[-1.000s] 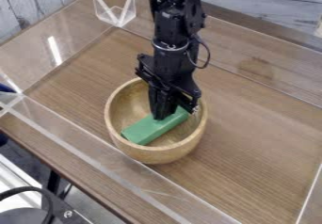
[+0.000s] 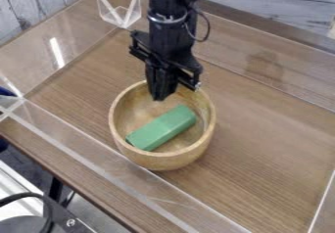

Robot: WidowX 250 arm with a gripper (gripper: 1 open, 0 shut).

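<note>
A round tan bowl (image 2: 131, 143) stands on the wooden table, with a green block (image 2: 163, 127) lying flat inside it, tilted diagonally. My black gripper (image 2: 165, 80) hangs above the back part of the bowl, fingers pointing down and clear of the block. Whether its fingers are open or shut is hard to make out; I see nothing clearly held.
The wooden table (image 2: 262, 168) is clear to the right. A clear angular object (image 2: 120, 10) is at the back left. Dark cables and hardware sit at the lower left.
My gripper has lifted up and back from the green block, which now shows more fully in the bowl.
</note>
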